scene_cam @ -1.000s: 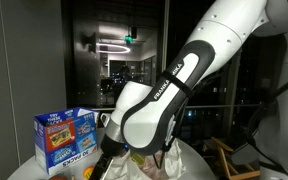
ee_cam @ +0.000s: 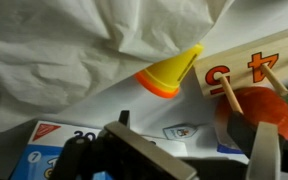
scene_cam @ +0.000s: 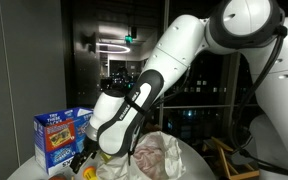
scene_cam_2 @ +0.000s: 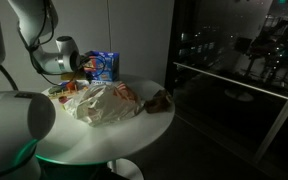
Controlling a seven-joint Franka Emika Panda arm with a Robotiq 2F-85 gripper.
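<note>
My gripper is open, with nothing between its fingers, over the white table. Ahead of it in the wrist view lies a small orange and yellow cone-shaped piece (ee_cam: 169,74), against the edge of a crumpled white bag (ee_cam: 74,50). To the right, a wooden board with coloured numbers and pegs (ee_cam: 259,68) lies beside a red ball (ee_cam: 264,108), which the right finger partly hides. In exterior view 1, the hand is low, close to the blue snack box (scene_cam: 64,140); its fingertips are hard to make out there.
The blue snack box (ee_cam: 59,140) lies at the wrist view's lower left, partly cut off. The white bag (scene_cam_2: 99,103) spreads over the table's middle, with a brown item (scene_cam_2: 158,101) near the right edge. The front of the round table (scene_cam_2: 94,145) is clear.
The arm has drawn back from exterior view 1's camera, and the hand has shifted left towards the blue snack box. More of the bag now shows.
</note>
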